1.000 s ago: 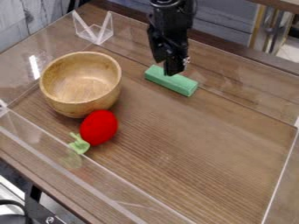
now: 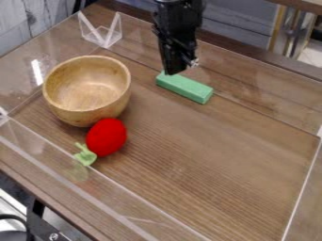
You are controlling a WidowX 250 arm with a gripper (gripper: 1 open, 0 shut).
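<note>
My black gripper (image 2: 175, 62) hangs at the top centre, just above and behind a green block (image 2: 184, 88) on the wooden table. It appears shut, with nothing visible between its fingers. A wooden bowl (image 2: 87, 89) sits to the left of the block, and a red object (image 2: 108, 136) with a light green tip lies in front of the bowl.
A clear angular object (image 2: 101, 29) stands at the back left. The right and front of the table (image 2: 220, 174) are bare. A wooden ledge runs along the top right edge.
Since a second ago, my gripper has moved up and slightly back, away from the green block. The objects on the table look unmoved.
</note>
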